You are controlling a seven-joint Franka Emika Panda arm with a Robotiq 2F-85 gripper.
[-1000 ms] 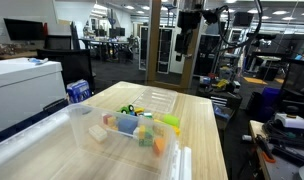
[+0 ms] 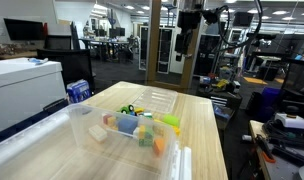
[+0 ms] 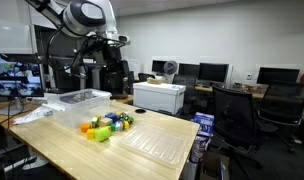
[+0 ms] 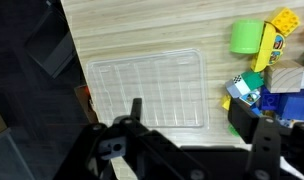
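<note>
My gripper stands open high above the table, its dark fingers wide apart with nothing between them. In the wrist view a clear flat lid or tray (image 4: 147,80) lies below it, its lower part hidden by the gripper. To the right lie loose toys: a green cylinder (image 4: 246,37), a yellow piece (image 4: 271,48), a wooden block (image 4: 282,76) and blue blocks (image 4: 293,105). In exterior view 2 the toy pile (image 3: 109,126) sits beside the lid (image 3: 157,145). A clear bin (image 3: 83,103) stands behind the pile.
The clear bin (image 2: 82,150) fills the foreground in exterior view 1; whether some blocks are inside or behind its walls, I cannot tell. A blue box (image 2: 79,91) stands near the table's edge. Bare wood (image 4: 112,35) shows around the lid.
</note>
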